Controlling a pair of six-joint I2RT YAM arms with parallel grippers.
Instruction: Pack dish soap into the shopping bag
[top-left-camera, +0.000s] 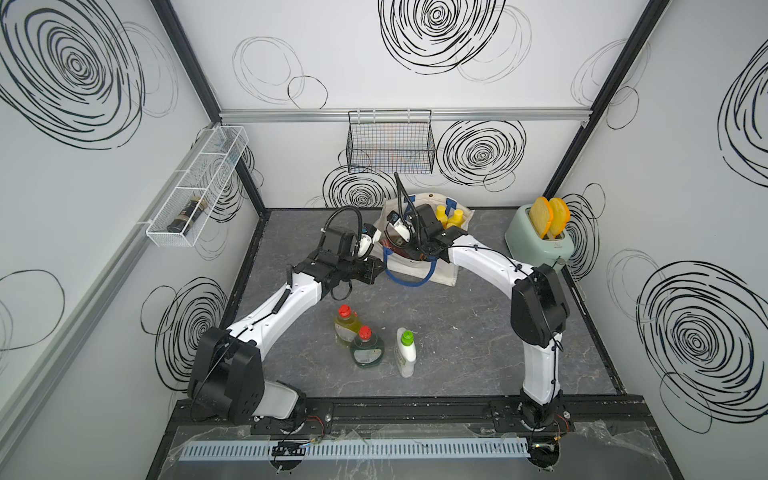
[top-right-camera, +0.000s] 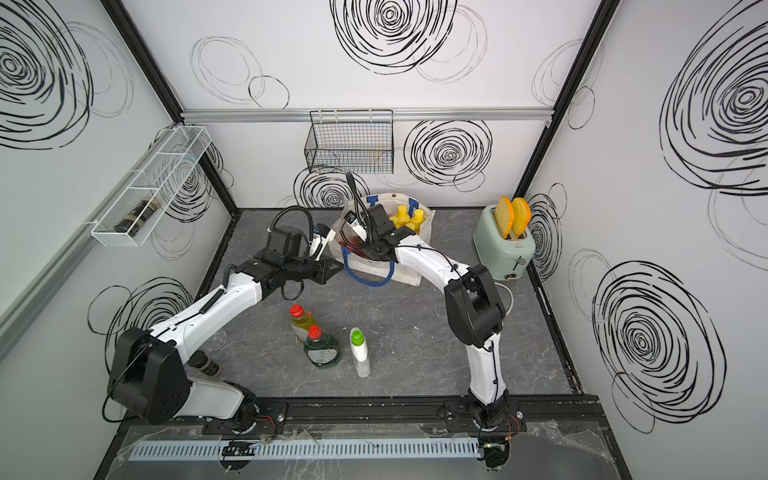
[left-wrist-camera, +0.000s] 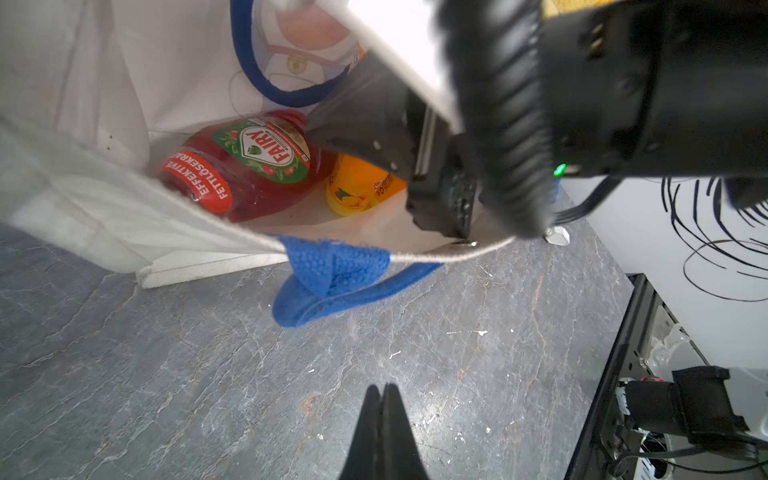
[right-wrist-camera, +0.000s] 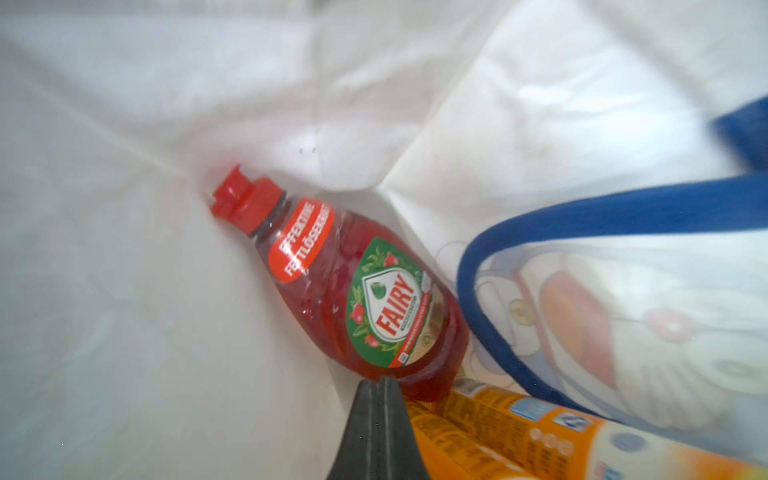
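Note:
A red Fairy soap bottle (right-wrist-camera: 384, 308) lies in the white shopping bag (top-left-camera: 436, 272), beside yellow-orange bottles (right-wrist-camera: 520, 428). My right gripper is shut, over the bag's inside, with nothing visible held. My left gripper is shut and empty just outside the bag's front, near its blue handle (left-wrist-camera: 336, 304). On the counter stand three more bottles: one olive with red cap (top-left-camera: 345, 326), one dark green (top-left-camera: 366, 352), one white with green cap (top-left-camera: 405, 356).
A toaster (top-left-camera: 532, 248) with yellow slices stands at the back right. A black wire basket (top-left-camera: 390, 144) hangs on the back wall, a white one (top-left-camera: 172, 236) on the left wall. The counter's front right is clear.

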